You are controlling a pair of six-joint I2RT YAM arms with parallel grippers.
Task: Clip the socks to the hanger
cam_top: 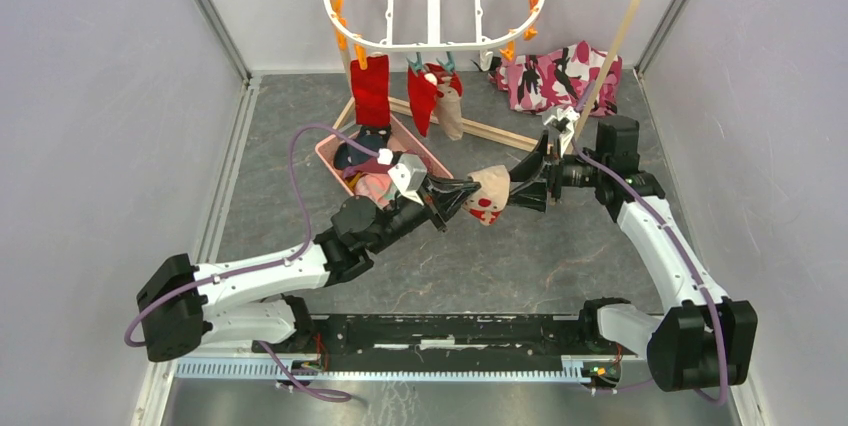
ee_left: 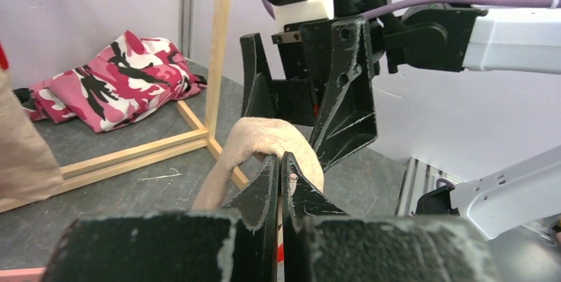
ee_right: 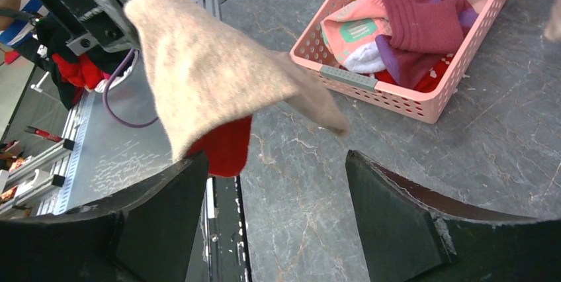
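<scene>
A beige and red sock (cam_top: 489, 191) hangs between the two arms, pinched by my left gripper (cam_top: 470, 187), whose fingers are shut on its edge. In the left wrist view the sock (ee_left: 268, 135) drapes over the left fingertips (ee_left: 291, 169). My right gripper (cam_top: 520, 186) stands open, its fingers close to the free side of the sock. The right wrist view has the sock (ee_right: 205, 63) ahead of the right gripper, with nothing visibly gripped between its fingers. The white hanger (cam_top: 433, 46) is overhead, with red socks (cam_top: 371, 91) and a red-and-beige sock (cam_top: 448, 111) hanging from it.
A pink basket (ee_right: 397, 100) of folded socks and clothes sits on the grey floor left of centre. Pink camouflage cloth (cam_top: 555, 81) lies at the back right beside a wooden frame (cam_top: 500, 136). Open floor (cam_top: 520, 276) stretches in front.
</scene>
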